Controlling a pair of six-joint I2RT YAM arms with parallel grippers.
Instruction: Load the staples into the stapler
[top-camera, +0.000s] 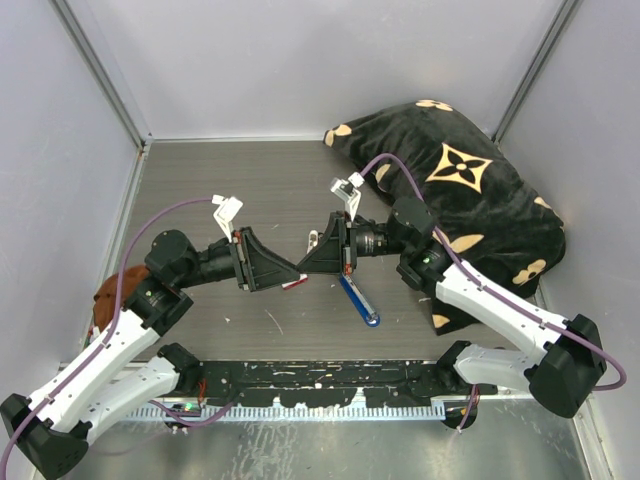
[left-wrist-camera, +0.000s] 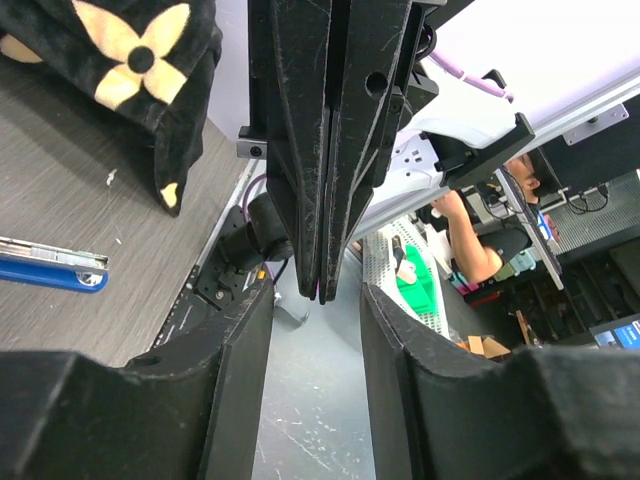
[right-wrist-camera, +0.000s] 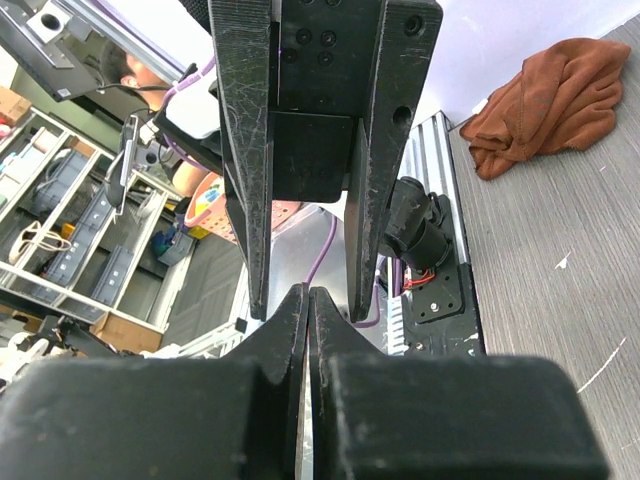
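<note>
A blue stapler (top-camera: 362, 302) with a silver channel lies on the table near my right gripper; part of it is hidden under that arm. Its rounded end (left-wrist-camera: 90, 281) shows in the left wrist view. My left gripper is open, with a clear gap between its fingers. Facing it, my right gripper has its fingers together. The two sets of fingertips meet closely in the top view. No staples can be made out between either pair of fingers. Below the fingertips lies a small red-and-white piece (top-camera: 295, 283), partly covered.
A dark patterned cushion (top-camera: 455, 190) fills the right rear, behind the right arm. A brown cloth lies at the far left side. Grey table surface (top-camera: 220, 160) is clear at the back left and in front of the grippers.
</note>
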